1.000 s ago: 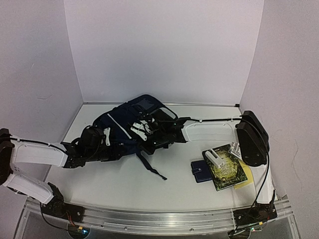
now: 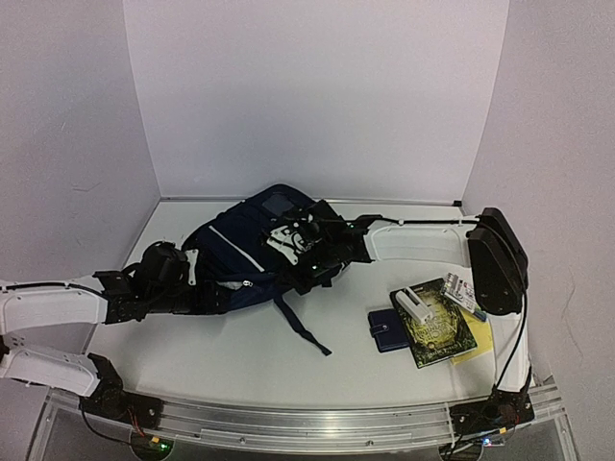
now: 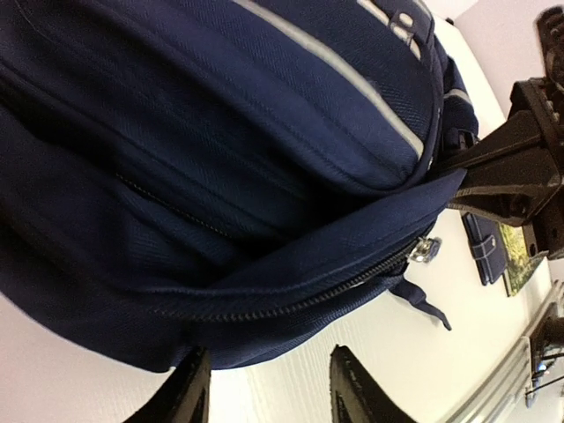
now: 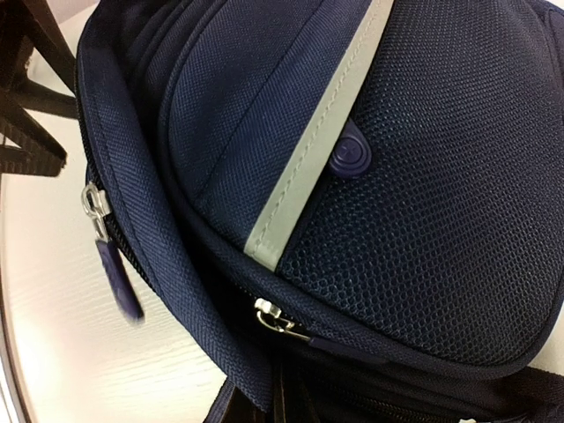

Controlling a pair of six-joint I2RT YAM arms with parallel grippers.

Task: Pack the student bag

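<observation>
The navy student bag (image 2: pixel 240 240) lies open on the table at the back left, its main opening facing the front. In the left wrist view the unzipped front edge (image 3: pixel 308 260) stands away from the bag's body, leaving a dark gap. My right gripper is shut on that edge near its zipper; its fingertips are partly hidden by the fabric. My left gripper is open at the bag's front left, with bare table visible between its fingers. A small dark blue wallet (image 2: pixel 388 329) and a book with a dark green-yellow cover (image 2: pixel 437 331) lie to the right.
On the book rests a white box-like item (image 2: pixel 414 304). A yellow sheet or folder (image 2: pixel 476 344) shows under it, beside a pale patterned pack (image 2: pixel 459 291). The bag's loose strap (image 2: pixel 303 327) trails forward. The front middle of the table is clear.
My left gripper drew back leftward. My right gripper shifted a little right, and the bag's front edge and strap moved right with it. The items at right stayed put.
</observation>
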